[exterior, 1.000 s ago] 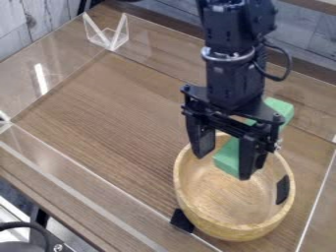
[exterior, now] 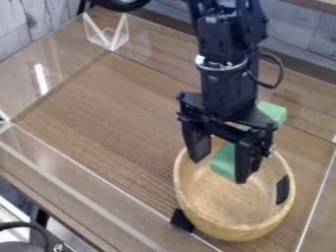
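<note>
The black gripper [exterior: 229,144] hangs over a round tan bowl [exterior: 230,215], its two fingers apart, open. A green object [exterior: 234,161] sits between or just behind the fingers, over the bowl; whether the fingers touch it is unclear. More green [exterior: 272,111] shows behind the gripper at the right, partly hidden by it.
The wooden table is mostly clear to the left. A clear wire-like or plastic holder [exterior: 108,27] stands at the back left. Black pieces lie by the bowl's lower left, and a dark cable or object is at the bottom left corner.
The gripper has shifted very slightly, its fingers a little different in position around the green object. The bowl stays in place.
</note>
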